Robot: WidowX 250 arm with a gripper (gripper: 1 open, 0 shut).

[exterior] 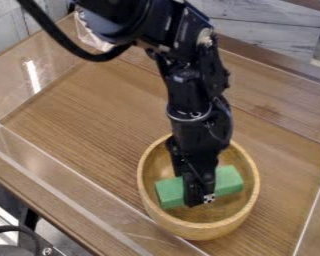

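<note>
A round tan bowl (198, 226) stands on the wooden table, holding a green block (170, 194) that lies across its inside. The black gripper (199, 191) reaches down into the bowl over the middle of the block, hiding part of it. Whether its fingers grip the block or only touch it, I cannot tell.
The wooden table (69, 115) is clear to the left and behind the bowl. Clear panel edges run along its left and right. A dark cable lies at the lower left, and a pale wall stands behind.
</note>
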